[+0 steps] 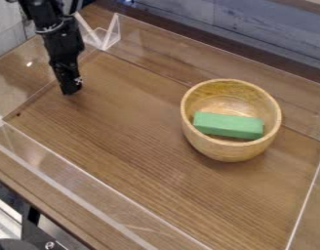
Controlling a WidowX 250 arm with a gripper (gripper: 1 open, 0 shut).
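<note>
My black arm reaches in from the top left, its gripper [71,85] low over the left side of the wooden table, near or at its surface; nothing shows between the fingers, which look shut, though small in this view. A round tan wooden bowl [230,95] stands on the right, holding a green rectangular block [228,125]. The gripper is well apart from the bowl.
The wooden table [149,176] is clear in the middle and front. A pale rim runs along its left side, and a clear plastic piece stands behind the gripper at top left. A blue-grey wall lines the back.
</note>
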